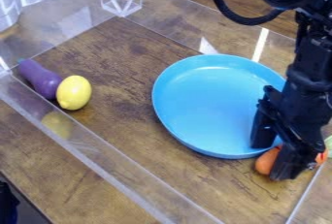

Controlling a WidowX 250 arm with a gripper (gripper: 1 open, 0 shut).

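Observation:
My black gripper [288, 148] is low at the right of the camera view, beside the blue plate's right edge, shut on an orange object [267, 162], which looks like a carrot; its fingers and body hide much of it. The blue plate [203, 107] lies empty in the middle, its right part behind the arm.
A purple eggplant [39, 78] and a yellow lemon [74, 92] lie at the left. Clear plastic walls [119, 170] border the wooden surface [123, 131]. A pale green object shows at the far right behind the gripper. The wood below the plate is bare.

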